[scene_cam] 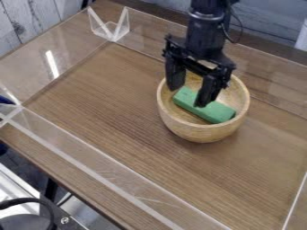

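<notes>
A light wooden bowl (pixel 199 129) sits on the wooden table, with a green block (pixel 211 110) lying inside it. My black gripper (pixel 193 83) is lowered from the top of the view to the bowl, its two fingers spread apart over and into the bowl, one on each side near the block's upper end. Whether the fingertips touch the block, I cannot tell.
The wooden table (pixel 96 117) is mostly clear. A small clear plastic object (pixel 109 25) stands at the back left. A black round object with a cable (pixel 24 217) is at the lower left corner, outside the table.
</notes>
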